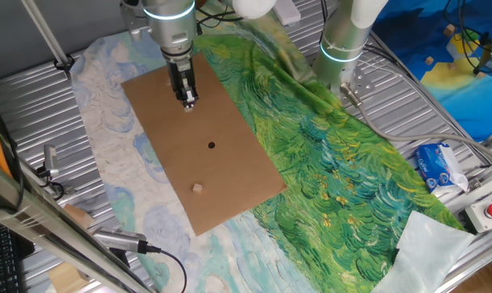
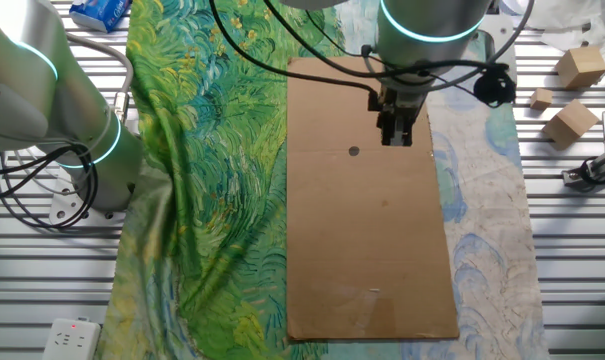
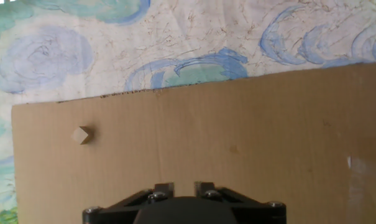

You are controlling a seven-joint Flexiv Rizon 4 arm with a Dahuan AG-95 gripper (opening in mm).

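Note:
A small wooden cube (image 1: 197, 188) rests on the brown cardboard sheet (image 1: 168, 134), near its front-left edge. In the wrist view the cube (image 3: 82, 135) lies at the left, well apart from my fingers. My gripper (image 1: 189, 106) is over the far part of the sheet, pointing down. Its two fingertips stand apart at the bottom of the wrist view, with nothing visible between them, so it is open. A round black spot (image 1: 211, 146) marks the sheet between gripper and cube. From exterior view 2, the cube does not show.
Under the cardboard spreads a painted cloth (image 1: 327, 179), with folds near my arm's base (image 1: 341, 65). Wooden blocks (image 2: 582, 66) lie off the cloth. A blue packet (image 1: 441, 167) and a red button box (image 1: 488, 213) sit at the right. Most of the cardboard is bare.

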